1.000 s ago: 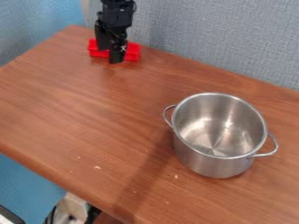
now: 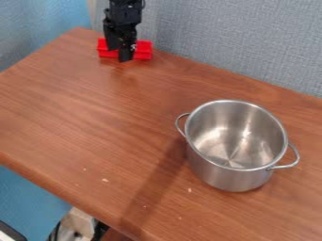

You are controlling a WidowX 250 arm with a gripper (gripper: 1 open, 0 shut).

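My black gripper (image 2: 122,51) is at the back of the table near the top of the view, pointing down at a red object (image 2: 142,51), which looks like a long, narrow bar and is partly hidden behind the gripper. Whether the fingers are open or shut on it is too small to tell. A steel pot (image 2: 236,169) with two handles stands empty at the front right.
The wooden table (image 2: 88,127) is clear across its middle and left. A grey textured wall borders the back, close behind the red object. The table's left edge runs down to the lower left, with a blue surface beyond.
My gripper has shifted very slightly upward in the view over the last second. The pot has not moved.
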